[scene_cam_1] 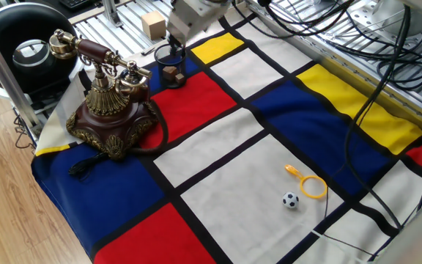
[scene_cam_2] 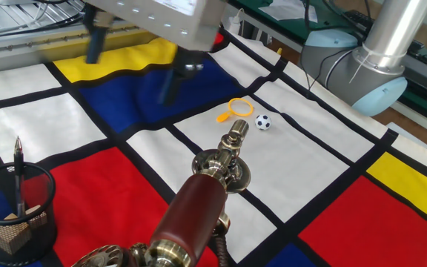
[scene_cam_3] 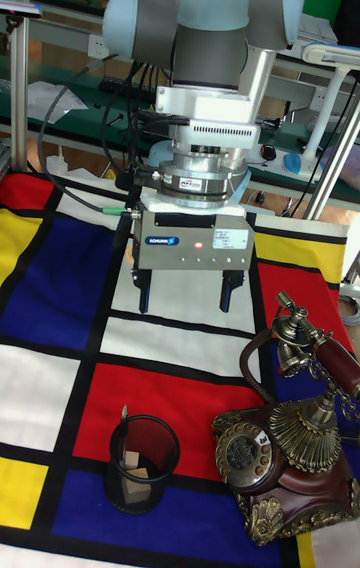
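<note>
My gripper point(scene_cam_3: 185, 296) hangs above the cloth with its two dark fingers point(scene_cam_3: 227, 291) wide apart, and nothing shows between them. In exterior view 2 the fingers point(scene_cam_2: 172, 78) are blurred. A black mesh pen cup point(scene_cam_2: 41, 236) stands upright on the cloth, holding a pen point(scene_cam_2: 18, 163) and small wooden blocks point(scene_cam_2: 10, 236). From exterior view 1, the gripper point(scene_cam_1: 178, 45) overlaps the back of the cup point(scene_cam_1: 173, 82); exterior view 3 shows it higher and apart from the cup. A yellow magnifier-shaped ring point(scene_cam_1: 313, 187) lies beside a small soccer ball point(scene_cam_1: 291, 200).
An ornate brown telephone point(scene_cam_1: 112, 125) stands close to the cup, its handset point(scene_cam_2: 191, 215) raised high. One wooden block point(scene_cam_1: 153, 25) rests on the slatted metal surface behind. Black cables point(scene_cam_1: 357, 117) hang over the right side. The white cloth middle point(scene_cam_1: 240, 198) is mostly clear.
</note>
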